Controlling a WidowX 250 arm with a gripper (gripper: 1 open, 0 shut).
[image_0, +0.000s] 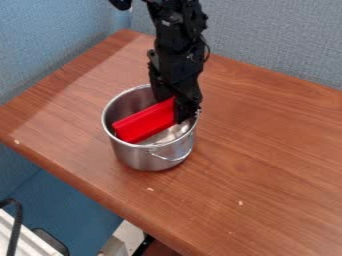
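Observation:
A red bar-shaped object (142, 122) lies tilted inside a steel pot (151, 153) with a wire handle, on the wooden table. My black gripper (174, 100) reaches down into the pot's back right, at the upper right end of the red object, and is shut on it. Its fingertips are mostly hidden by its own dark body and the object.
The wooden table (261, 160) is clear to the right and behind the pot. Blue walls stand at the back and left. The table's left edge drops to a blue floor with a white item and cable at the lower left.

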